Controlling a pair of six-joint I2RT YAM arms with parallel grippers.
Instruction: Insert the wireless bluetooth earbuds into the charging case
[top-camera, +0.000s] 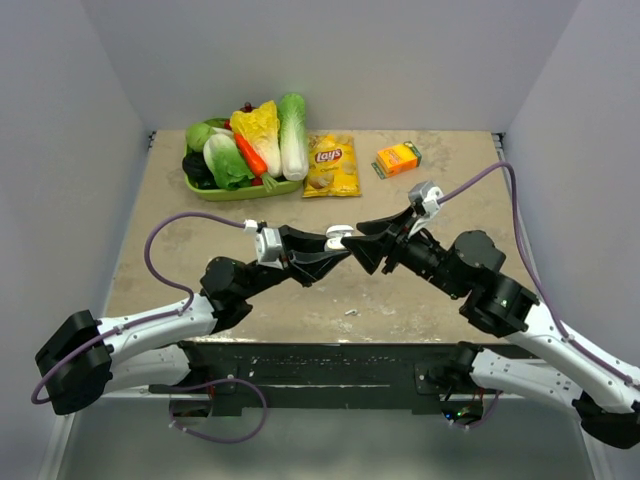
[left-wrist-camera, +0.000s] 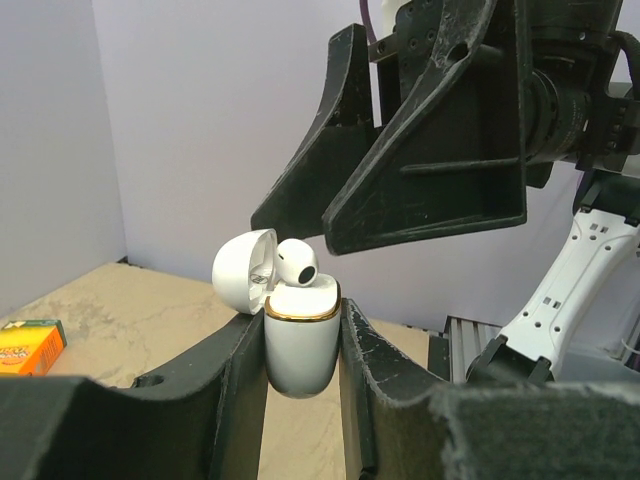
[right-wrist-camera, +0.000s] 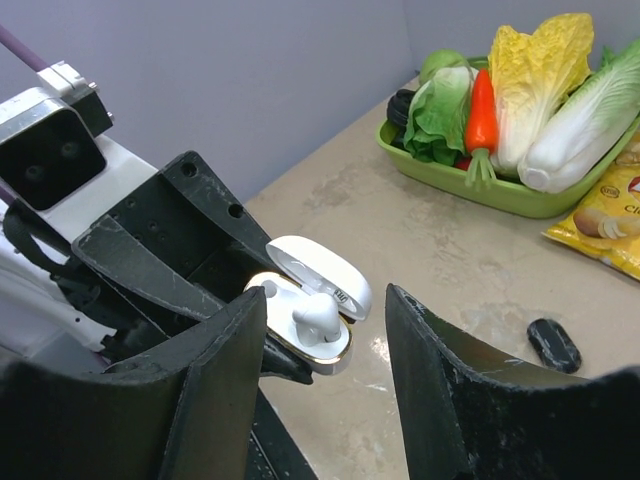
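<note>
The white charging case is held in my left gripper, its lid raised. A white earbud sits at the case's top, also visible as a pale stem in the right wrist view. My right gripper is part open around the case's upper end, its fingers above and beside the earbud in the left wrist view; I cannot tell that it touches anything.
A green basket of vegetables, a chips bag and an orange box lie at the back. A small black object lies on the table. The front table is mostly clear.
</note>
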